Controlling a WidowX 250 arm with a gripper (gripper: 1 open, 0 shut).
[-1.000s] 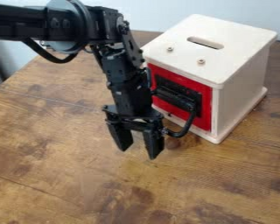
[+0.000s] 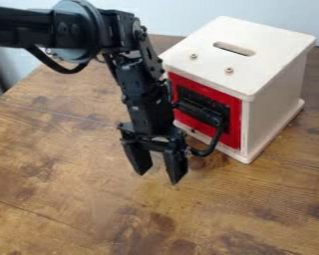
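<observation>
My black gripper (image 2: pixel 157 162) hangs pointing down above the wooden table, in front of and to the left of a pale wooden box (image 2: pixel 270 95). Its two fingers stand apart with nothing visible between them. The box has a slot (image 2: pixel 234 48) in its top and a red front panel (image 2: pixel 218 95) carrying black hardware, partly hidden by my arm and its cable.
The brown table (image 2: pixel 83 209) is clear in the foreground and on the left. A white wall shows behind the table's back edge at the upper left.
</observation>
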